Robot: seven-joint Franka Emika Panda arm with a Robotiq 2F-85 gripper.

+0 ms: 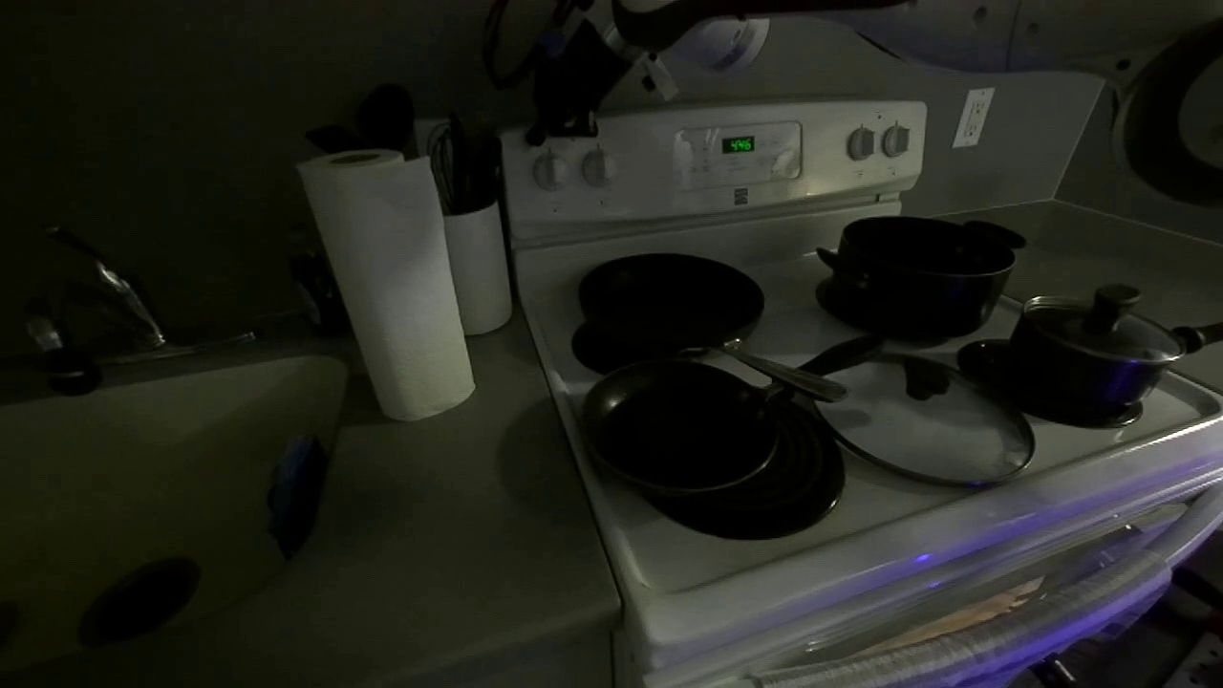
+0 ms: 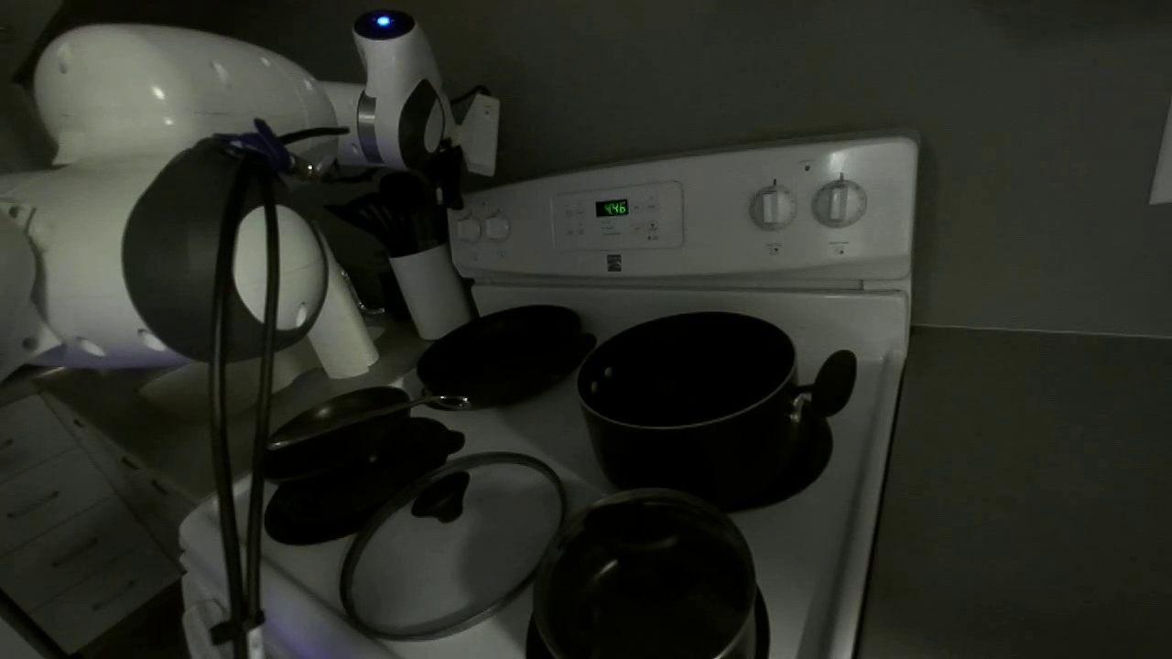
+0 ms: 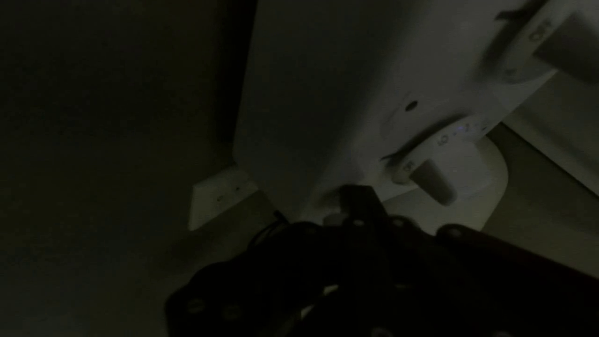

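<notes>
My gripper hangs at the top left of the stove's back panel, just above the two left knobs. In the wrist view it is a very dark shape along the bottom, its fingertips close together and nothing visible between them; it looks shut. Beyond the tips is a white stove knob with its dial marked OFF and LO. A second knob shows at the upper right corner. From the other side, the gripper is a small dark form beside the panel's left end.
Directly left are a utensil crock and a leaning paper towel roll. Pans, a glass lid, a large pot and a lidded saucepan crowd the stovetop. Counter space beside the sink is clear only at the front, with the paper towel roll and utensil crock behind.
</notes>
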